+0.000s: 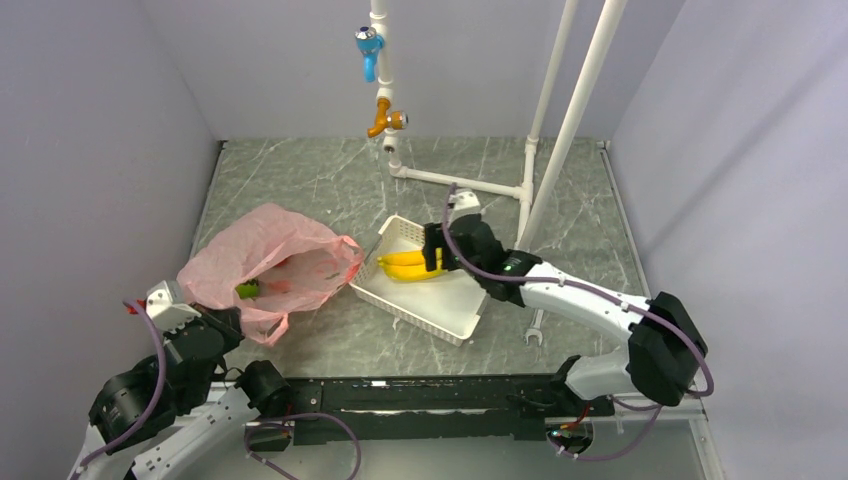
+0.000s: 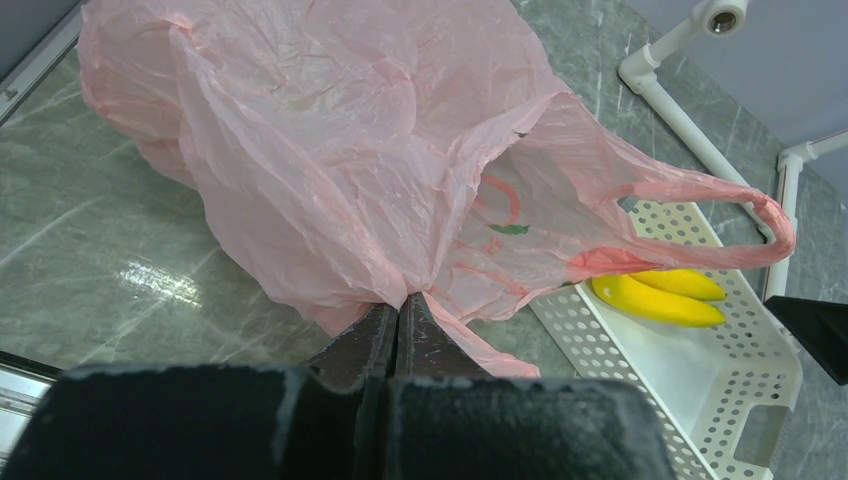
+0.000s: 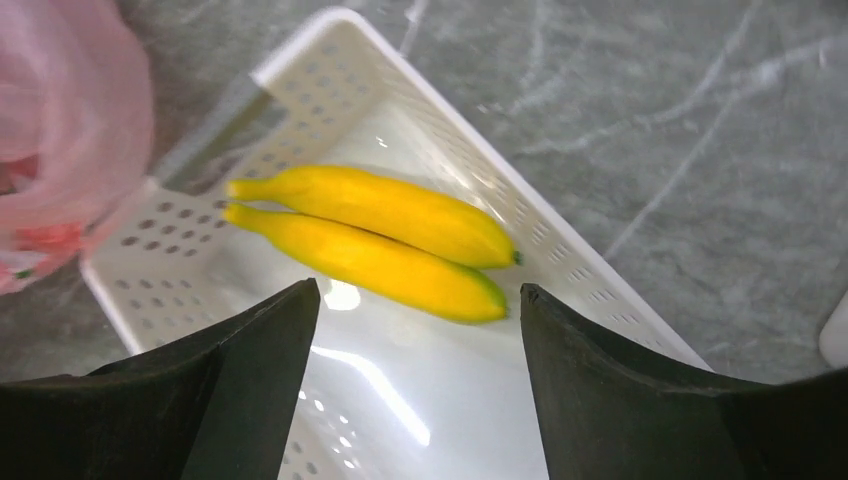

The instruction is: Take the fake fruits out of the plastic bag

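The pink plastic bag (image 1: 240,240) lies on the left of the counter with its mouth facing right. A green fruit (image 1: 248,289) shows inside it. In the left wrist view, my left gripper is shut on the gathered edge of the bag (image 2: 390,190). Two yellow bananas (image 3: 370,245) lie side by side in the white basket (image 3: 440,400). Above the basket, my right gripper is open, its fingers apart and nothing held between them. From the top, the right gripper partly covers the bananas' right ends.
White pipes (image 1: 460,182) with a blue tap (image 1: 369,55) and an orange tap (image 1: 384,120) stand at the back. A wrench (image 1: 534,330) lies right of the basket. Bare counter (image 1: 340,345) shows in front of the basket.
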